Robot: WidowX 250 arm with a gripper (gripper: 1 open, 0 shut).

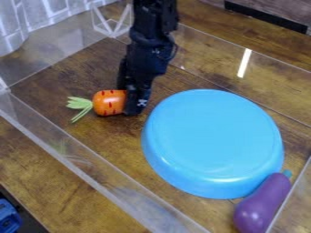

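Note:
The black gripper (136, 91) hangs from its arm at upper middle, its fingertips low beside the right end of an orange toy carrot (109, 102) with green leaves, which lies on the wooden surface at left. Whether the fingers hold any of the carrot is hard to tell.
A large blue round lid or plate (209, 141) fills the right middle. A purple toy eggplant (261, 205) lies at the lower right. Clear plastic walls edge the left side. Bare wood is open at the back right and lower left.

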